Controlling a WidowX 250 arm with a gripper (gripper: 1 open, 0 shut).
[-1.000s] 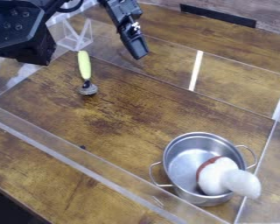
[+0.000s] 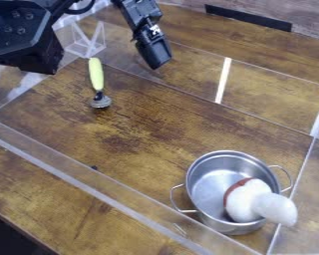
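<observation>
My gripper [image 2: 155, 52] is at the top of the camera view, dark, angled downward over the wooden surface, empty as far as I can see. A yellow-handled utensil [image 2: 97, 76] with a metal end lies to the left, below the arm. At the lower right a steel pot [image 2: 206, 183] with side handles holds a white object [image 2: 274, 207] with a reddish-brown part, its top reaching over the rim.
Clear plastic walls [image 2: 139, 194] border the wooden work area on several sides, with a white strip [image 2: 223, 81] at the back right. The middle of the surface is largely bare. Dark machinery fills the upper left.
The gripper has shifted very slightly; the utensil, pot and its contents look unchanged.
</observation>
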